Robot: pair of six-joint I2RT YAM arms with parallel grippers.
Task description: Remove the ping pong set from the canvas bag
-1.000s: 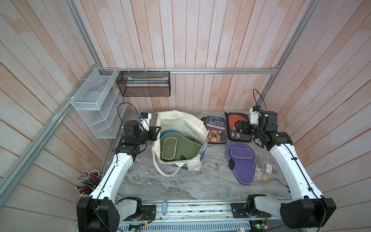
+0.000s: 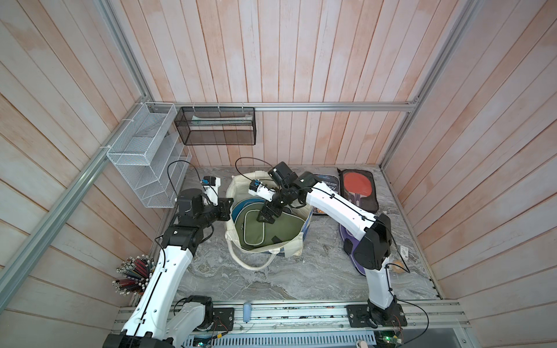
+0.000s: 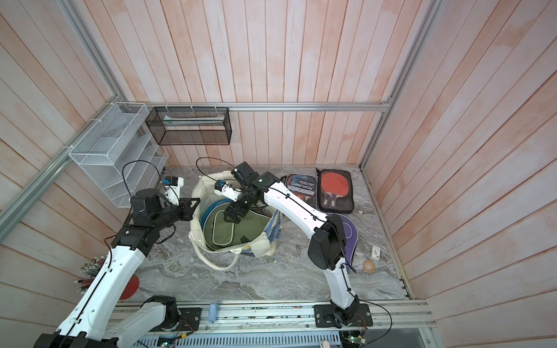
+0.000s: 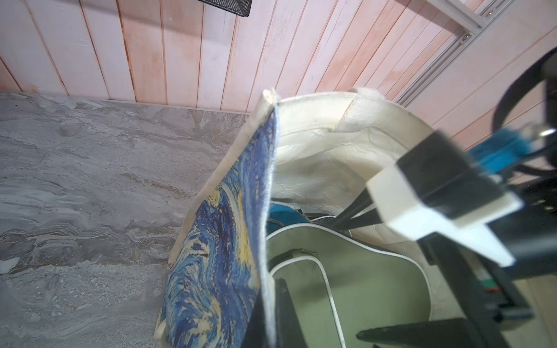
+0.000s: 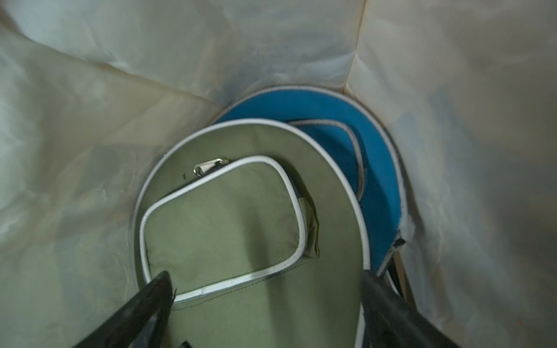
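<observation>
The cream canvas bag point(image 2: 233, 237) stands wide at the top in the table's middle. A green paddle case point(image 5: 226, 226) with white piping lies inside, over a blue case point(image 5: 377, 150). My right gripper is down in the bag, open above the green case, its blurred fingers point(image 5: 400, 319) apart with nothing held between them. At the bag's left rim, my left gripper has the thin printed wall between its fingers and is shut on it. Deeper contents of the bag are partly hidden by the cases.
Right of the bag lie a Deerway set point(image 3: 301, 188), a red paddle in a black case point(image 3: 335, 188) and a purple case point(image 3: 350, 232). A cup of pens point(image 2: 136, 273) stands front left. Wire baskets point(image 2: 215, 126) hang behind. The front table is otherwise clear.
My right arm has swung left from the right side, over the Deerway set, and into the bag. The left gripper stays at the rim, shifted slightly left and forward.
</observation>
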